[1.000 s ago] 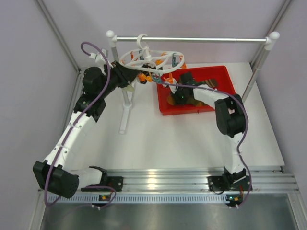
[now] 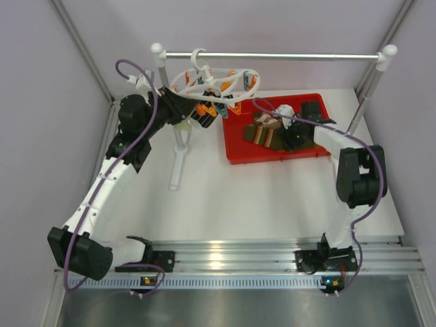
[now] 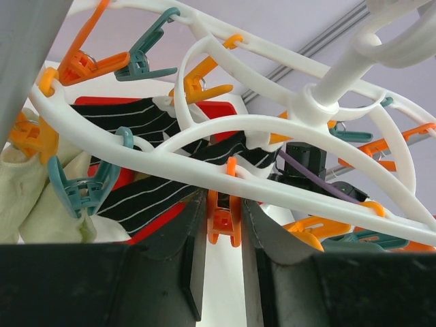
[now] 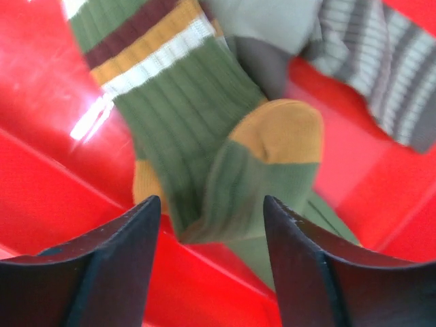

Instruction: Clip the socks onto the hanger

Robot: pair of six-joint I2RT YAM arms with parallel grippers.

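Note:
The white round hanger (image 2: 215, 95) with orange and teal clips hangs from the rail. My left gripper is shut on an orange clip (image 3: 220, 218) on its ring. Black striped socks (image 3: 143, 201) and pale socks (image 3: 51, 211) show behind the ring in the left wrist view. My right gripper is open over the red bin (image 2: 240, 151), low above an olive sock with yellow, white and maroon bands (image 4: 184, 95). A grey striped sock (image 4: 381, 68) lies at upper right in that blurred view.
The silver rail (image 2: 279, 56) on its posts spans above the bin and both arms. The white table (image 2: 252, 204) is clear in front of the bin.
My right arm has moved rightward along the bin over the last second. The left arm stays in place at the hanger.

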